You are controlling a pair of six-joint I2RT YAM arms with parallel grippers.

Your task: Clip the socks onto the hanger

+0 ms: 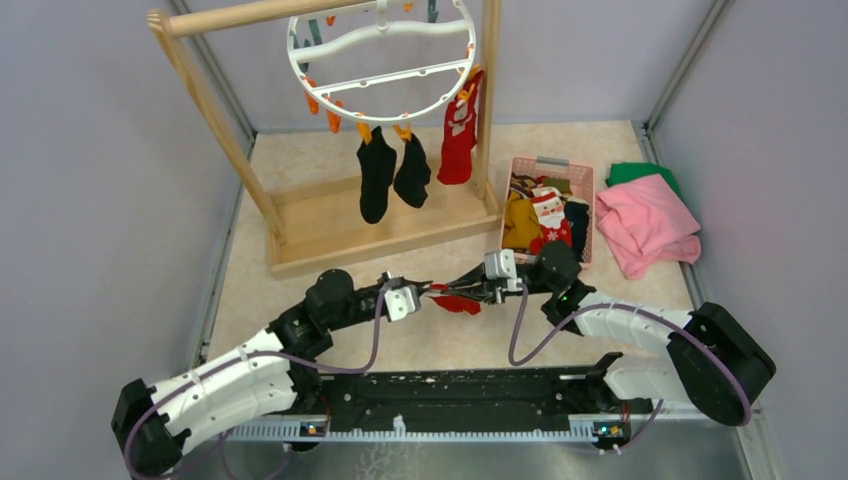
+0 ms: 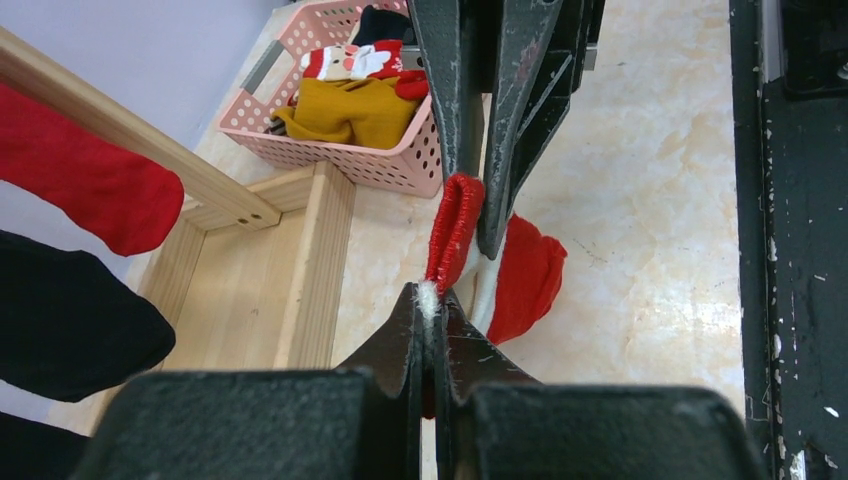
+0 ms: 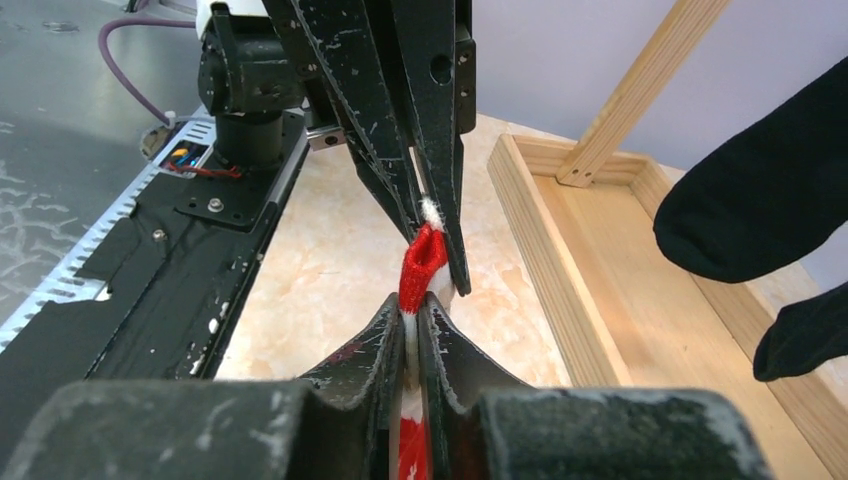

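A red sock with white trim (image 1: pixel 459 304) is stretched between my two grippers above the front of the table. My left gripper (image 1: pixel 427 287) is shut on its edge; white and red cloth (image 2: pixel 428 300) shows between the fingertips. From the other side, my right gripper (image 1: pixel 448 289) is closing on the same sock, with red and white cloth (image 3: pixel 411 345) between its fingers. Much of the sock is hidden by the fingers. The round white hanger (image 1: pixel 400 77) hangs from the wooden frame, with two black socks (image 1: pixel 376 178) and a red sock (image 1: pixel 459 140) clipped on.
At the right stands a pink basket (image 1: pixel 511 178) of mixed socks, with pink cloth (image 1: pixel 645 222) and green cloth (image 1: pixel 640 172) beside it. Several orange clips (image 1: pixel 333 116) hang empty on the hanger's left. The wooden frame's base (image 1: pixel 340 255) lies behind the grippers.
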